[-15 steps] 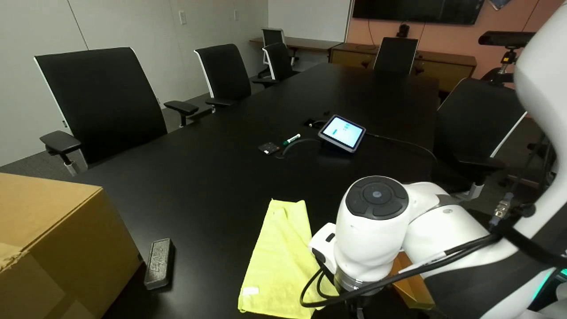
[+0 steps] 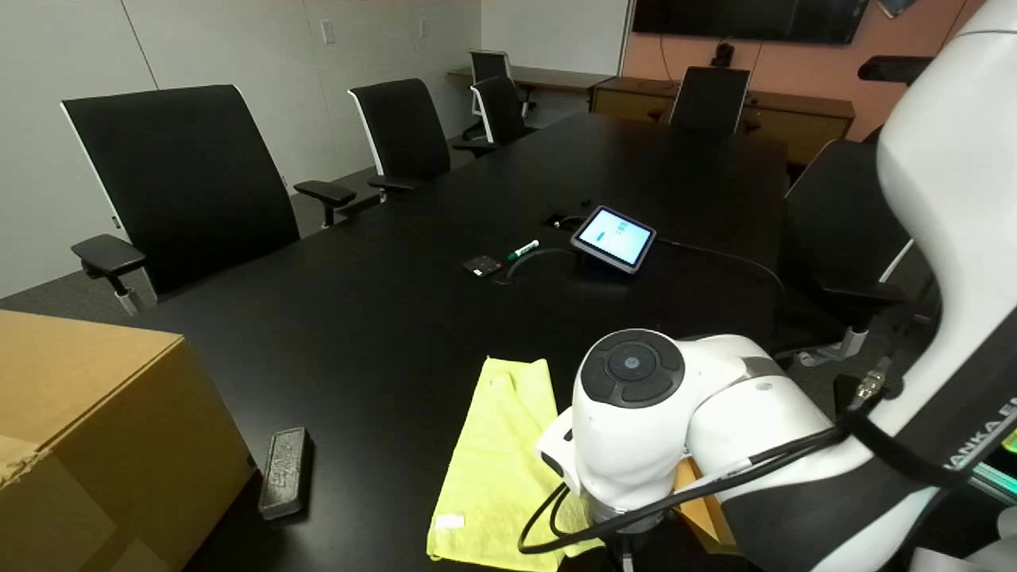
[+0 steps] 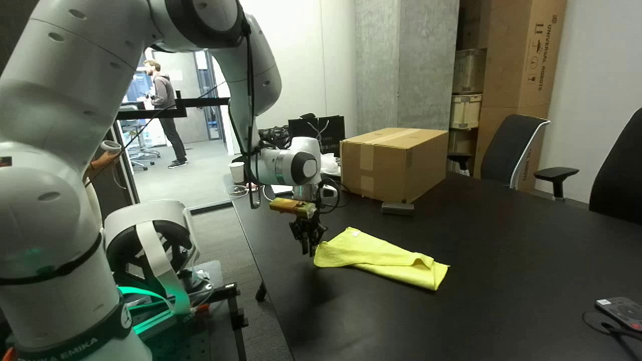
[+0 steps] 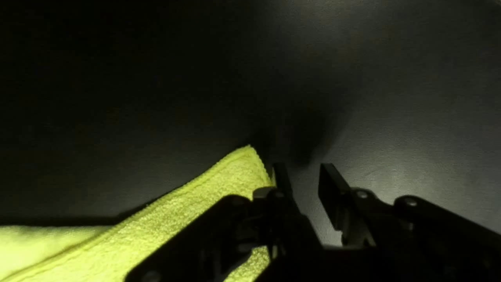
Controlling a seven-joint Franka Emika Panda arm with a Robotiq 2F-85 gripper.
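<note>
A yellow cloth (image 2: 491, 457) lies partly folded on the dark table, a small white tag at its near edge. In exterior view 2 my gripper (image 3: 308, 251) points down at the cloth's left end, close to the yellow cloth (image 3: 385, 257). The wrist view shows the gripper part open, with a gap between its fingertips and dark table behind it. One corner of the yellow cloth (image 4: 235, 174) reaches the left finger, which overlaps it from this angle; the right finger stands clear of it. Whether finger and cloth touch, I cannot tell.
A cardboard box (image 3: 391, 162) stands on the table with a dark eraser (image 2: 285, 472) beside it. Farther back lie a tablet (image 2: 615, 237), a green marker (image 2: 523, 251) and a small black device (image 2: 482, 266). Bare table surrounds the cloth on its far side.
My arm and gripper have moved left and lower in exterior view 1, closer to the cloth and covering more of its right side. The cloth looks unmoved.
</note>
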